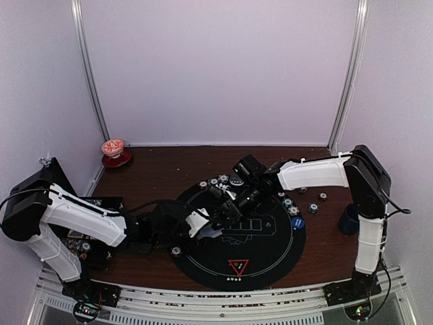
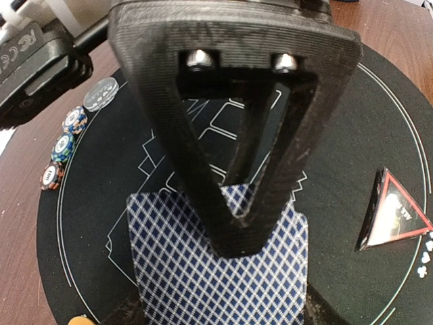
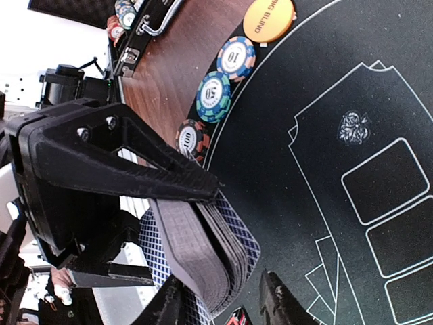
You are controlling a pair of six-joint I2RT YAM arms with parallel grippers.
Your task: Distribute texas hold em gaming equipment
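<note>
My left gripper is shut on a deck of cards (image 2: 216,284) with blue checked backs, held above the black poker mat (image 1: 270,261). In the right wrist view, the deck (image 3: 213,261) shows its layered edge, clamped between the left gripper's black fingers (image 3: 162,179). My right gripper is open, its two tips around the near end of the deck. Whether they touch the cards is unclear. From the top view, both grippers meet over the left middle of the mat, mostly hiding the deck (image 1: 211,232).
A red triangular marker (image 1: 238,267) lies at the mat's front. Chips line the mat's edge, including a blue one (image 1: 298,223) and an orange big blind button (image 3: 269,19). Loose chips (image 1: 313,208) and a dark blue cup (image 1: 349,220) stand right; a chip case (image 1: 88,247) lies left.
</note>
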